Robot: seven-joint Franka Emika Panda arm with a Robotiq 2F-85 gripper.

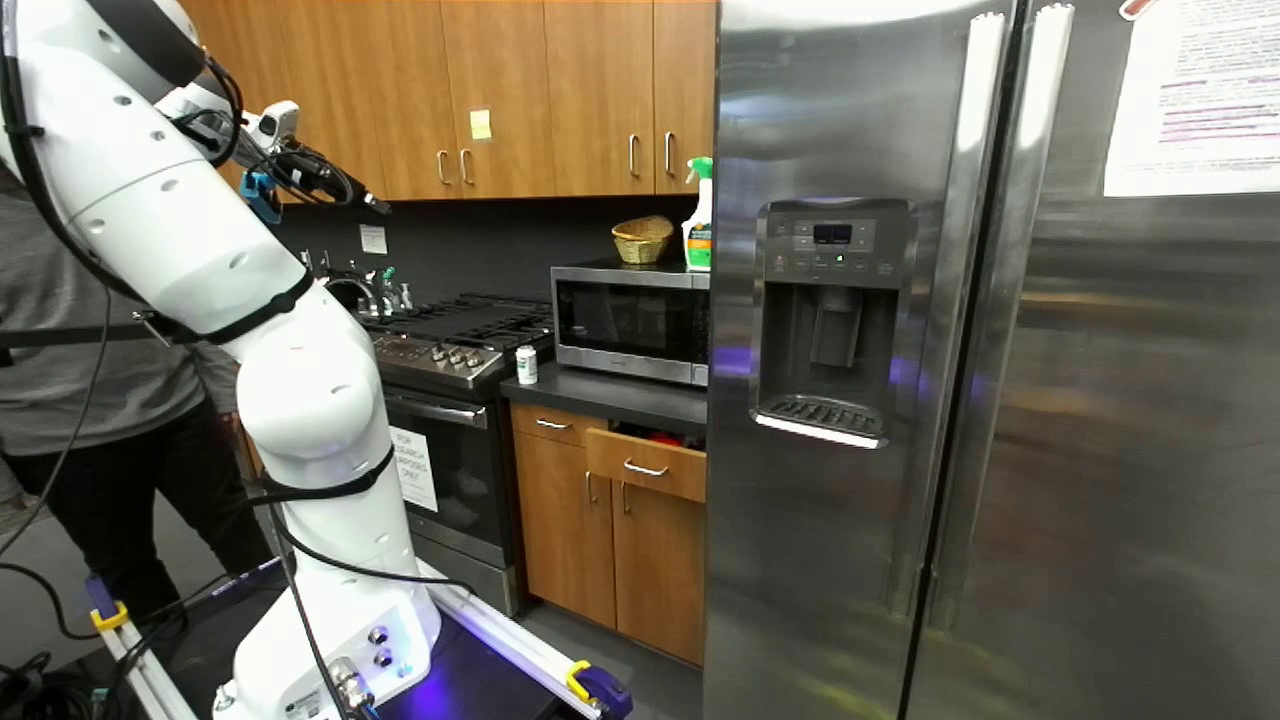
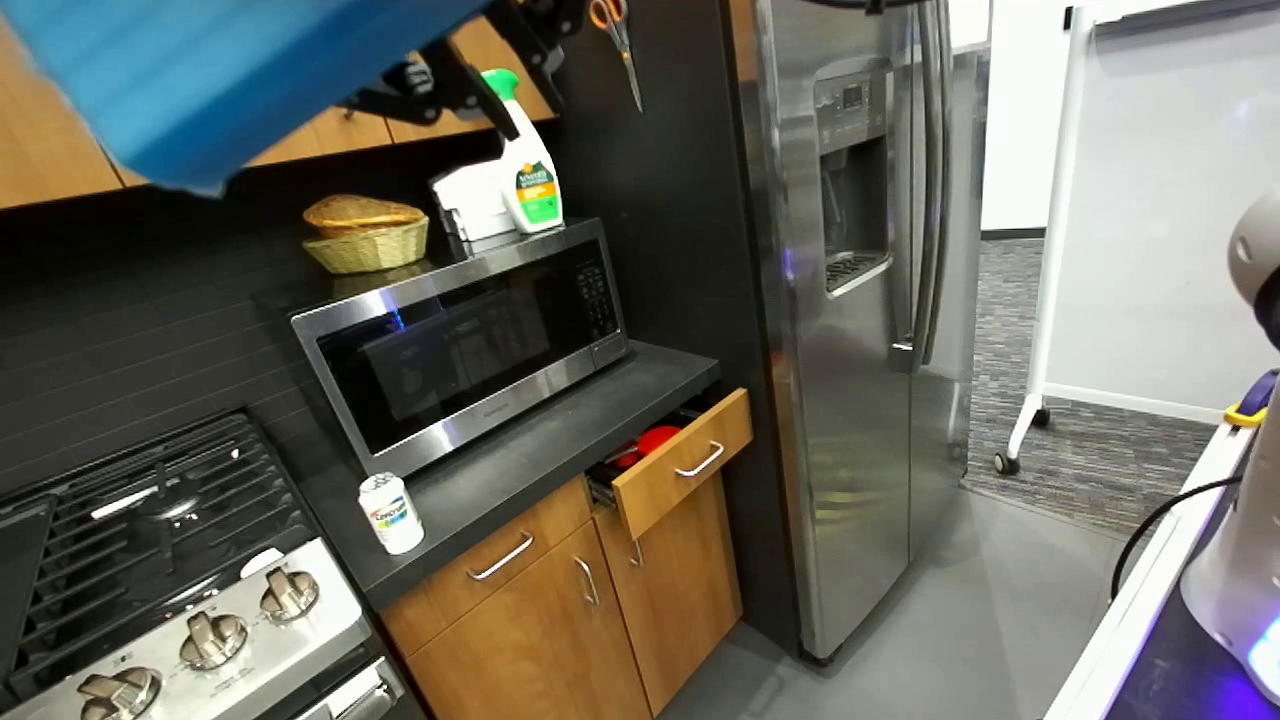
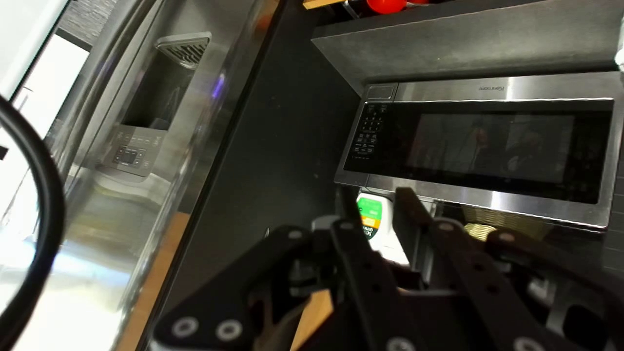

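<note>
My gripper is open and nothing sits between its fingers. It hangs high in front of the counter, with the tips also visible near the upper cabinets in exterior view 1. Seen past the fingertips in the wrist view is a spray bottle with a green and orange label, standing on top of the microwave. A white bottle stands upright on the counter beside the stove. Below the counter, a wooden drawer is pulled out, with something red inside, only partly visible.
A wicker basket rests on the microwave. The steel fridge rises right of the counter, and the stove is to its left. A person stands behind the arm. The counter strip before the microwave is mostly clear.
</note>
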